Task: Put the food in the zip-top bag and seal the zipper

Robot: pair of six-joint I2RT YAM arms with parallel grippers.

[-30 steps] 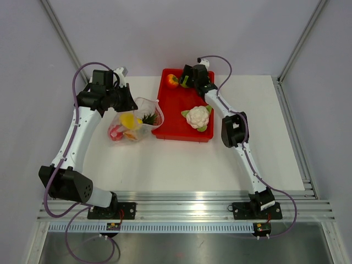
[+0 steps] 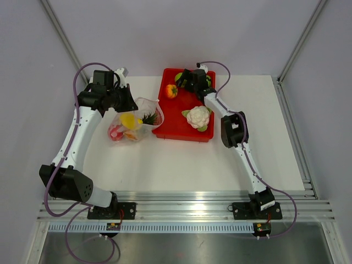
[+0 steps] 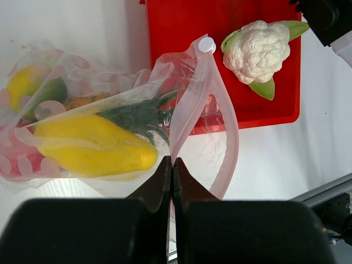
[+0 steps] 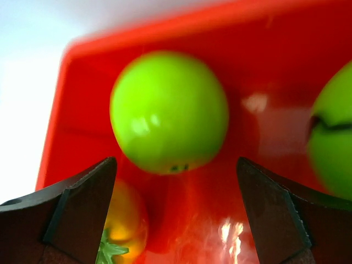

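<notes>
On the left of the table lies the clear zip top bag (image 2: 159, 114), holding several foods, among them a yellow one (image 3: 93, 144). My left gripper is shut on the edge of the bag's mouth, which gapes toward the tray. Over the back of the red tray (image 2: 175, 126), my right gripper stands open. In the right wrist view a round green food (image 4: 169, 110) sits just beyond and between its spread fingers, not gripped. An orange-yellow pepper (image 2: 171, 91) lies nearby, partly behind the left finger in that view.
A cauliflower (image 2: 198, 117) rests in the tray's front right part. Another green item (image 4: 338, 132) shows at the right edge of the right wrist view. The tray's front left area is bare, as is the table in front and to the right.
The orange-yellow pepper has shifted toward the front and turned. The green food now shows to the left of my right gripper, which has lowered slightly. My left arm has stayed still.
</notes>
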